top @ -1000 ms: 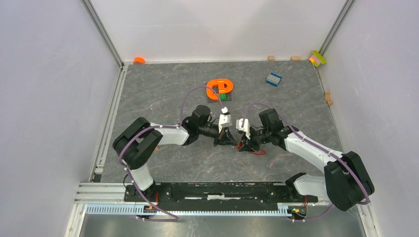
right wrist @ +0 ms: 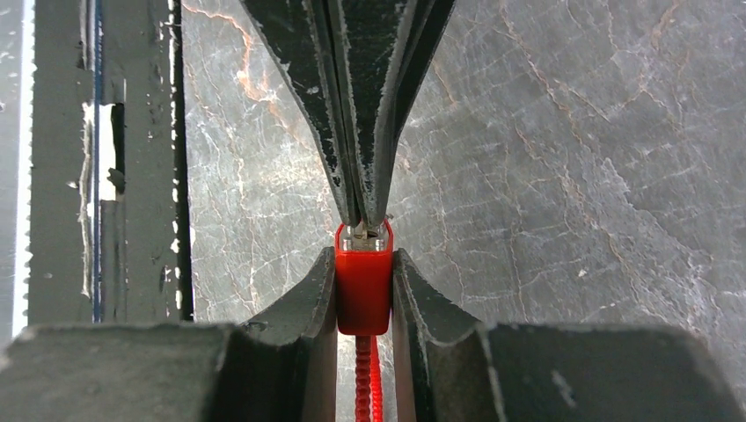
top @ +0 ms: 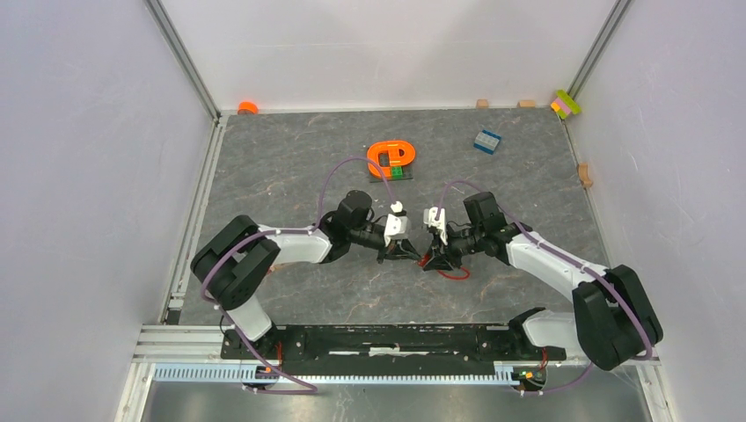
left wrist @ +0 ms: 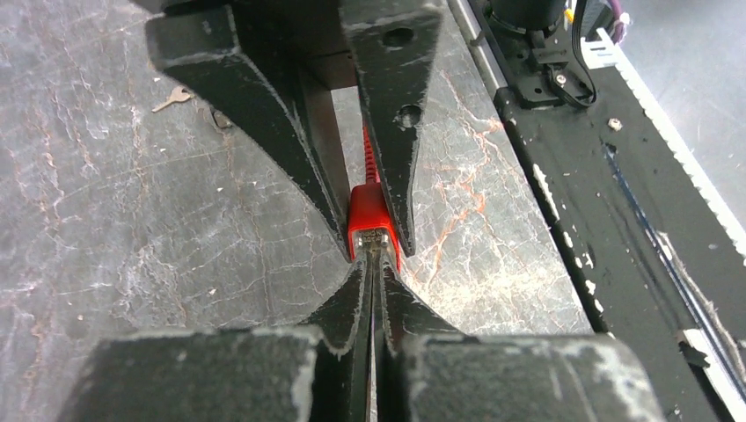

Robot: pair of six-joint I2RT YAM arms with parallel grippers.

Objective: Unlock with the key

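Note:
My right gripper is shut on a red padlock, holding its body between both fingertips. A red cable-like shackle hangs from the lock. My left gripper is shut, its tips right against the metal keyhole face of the lock. Whether a key sits between those tips cannot be made out, as the fingers cover that spot. A small key lies on the table in the left wrist view, beside a dark ring. From above, the two grippers meet tip to tip over the table's front middle.
An orange letter-shaped block piece stands behind the arms, and a blue-grey block lies back right. Coloured blocks sit in the far right corner. The grey table is mostly bare around the grippers.
The left arm's elbow and wrist have shifted slightly left and forward, its gripper turning a little while its tips stay at the lock. The right arm has shifted only slightly.

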